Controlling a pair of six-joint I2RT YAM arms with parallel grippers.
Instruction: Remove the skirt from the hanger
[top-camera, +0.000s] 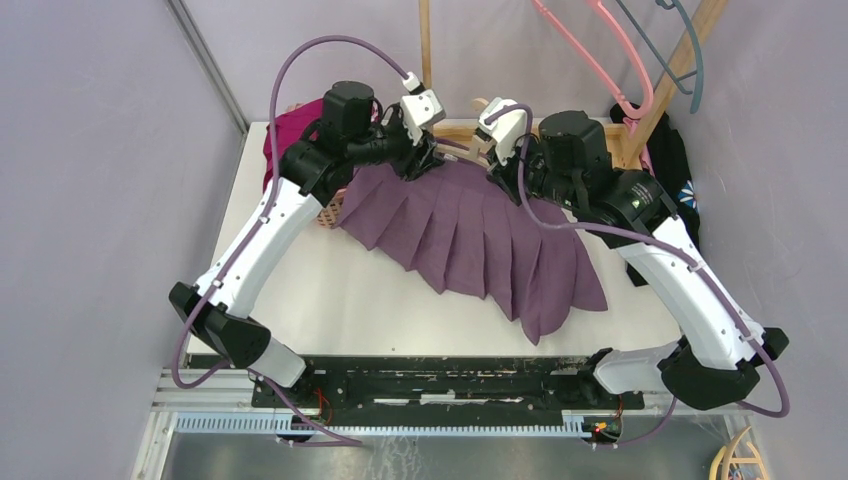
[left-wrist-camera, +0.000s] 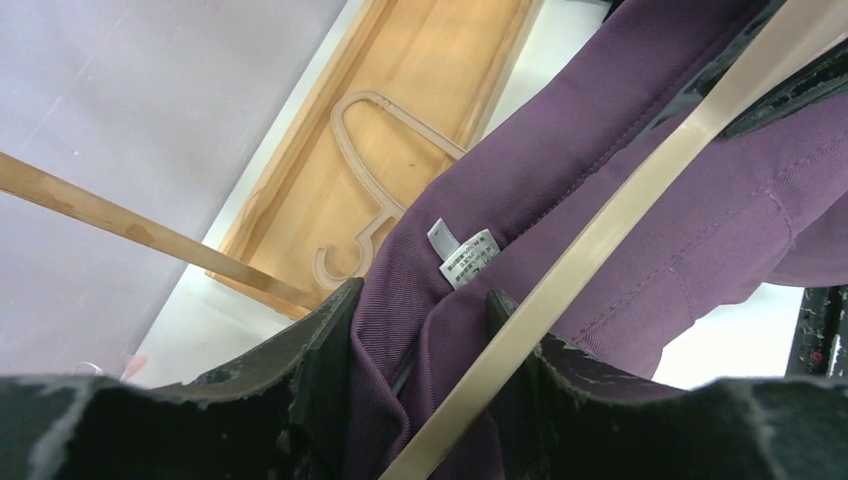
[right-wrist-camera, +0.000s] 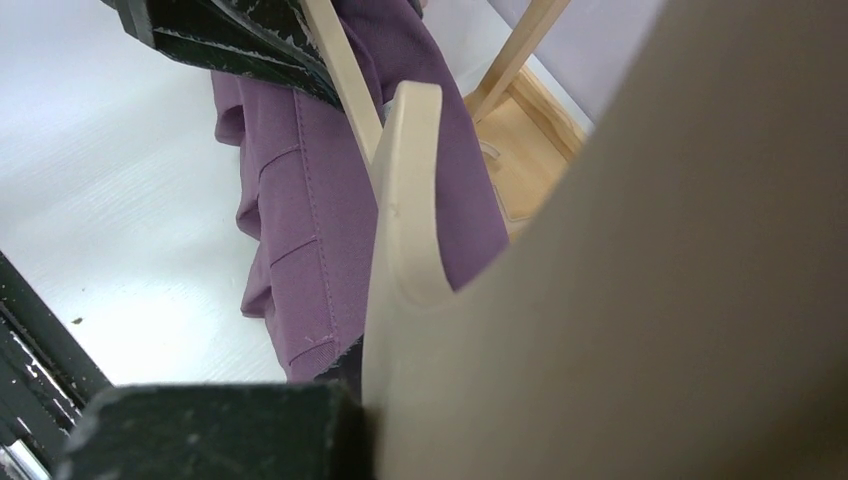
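The purple pleated skirt (top-camera: 470, 230) hangs below both grippers in the top view, its waistband around the beige hanger (left-wrist-camera: 620, 210). My left gripper is part open, with folded waistband between its separated fingers and the hanger's bar crossing in front of them. A white label (left-wrist-camera: 468, 258) shows inside the waistband. My right gripper (top-camera: 497, 178) is shut on the hanger, whose blurred wooden body (right-wrist-camera: 600, 330) fills much of the right wrist view. One dark right finger (right-wrist-camera: 215, 430) shows there; its other finger is hidden.
Behind the skirt lies a wooden rack base (left-wrist-camera: 410, 60) with another beige hanger (left-wrist-camera: 355, 160) on it. Pink hangers (top-camera: 625, 60) hang at the upper right. A basket (top-camera: 332, 208) with dark red cloth (top-camera: 290, 135) stands left; black clothing (top-camera: 665, 170) lies right.
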